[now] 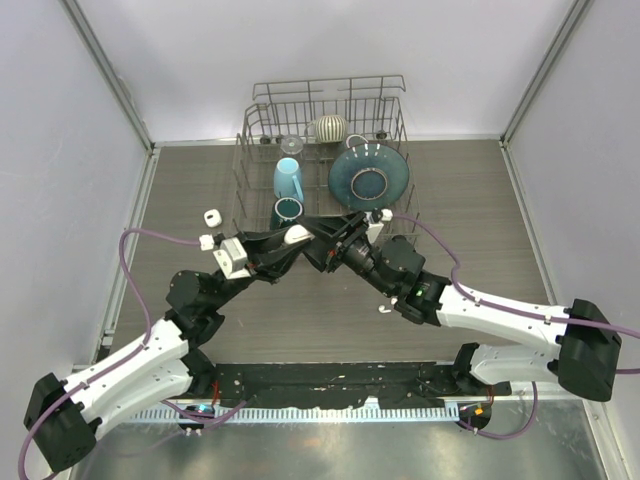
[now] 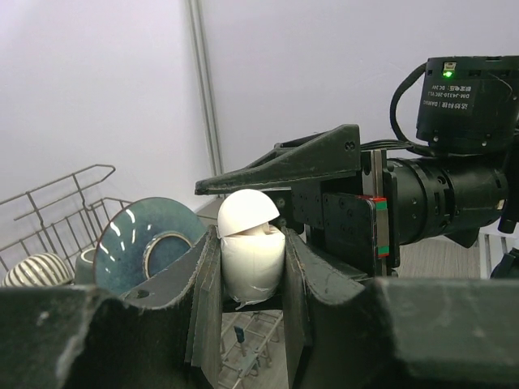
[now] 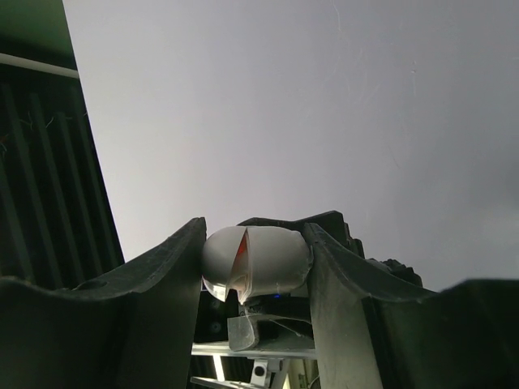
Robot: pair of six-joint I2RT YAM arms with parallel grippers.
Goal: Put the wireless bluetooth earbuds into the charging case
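The white charging case [image 1: 298,234] is held up between both grippers above the table's middle. In the left wrist view the case [image 2: 252,263] sits between the fingers of my left gripper [image 1: 287,250], its white cap [image 2: 246,209] tilted up. My right gripper [image 1: 325,240] meets it from the right; in the right wrist view its fingers are shut on the white case [image 3: 256,262], which shows a gap with orange inside. Whether my left fingers press on it is hard to tell. Small white pieces [image 1: 385,309] lie on the table at right.
A wire dish rack [image 1: 240,170] with mugs, a plate [image 1: 367,185] and a striped cup [image 1: 331,128] stands behind the grippers. A small white item [image 1: 212,218] lies left of the rack. The table's sides are clear.
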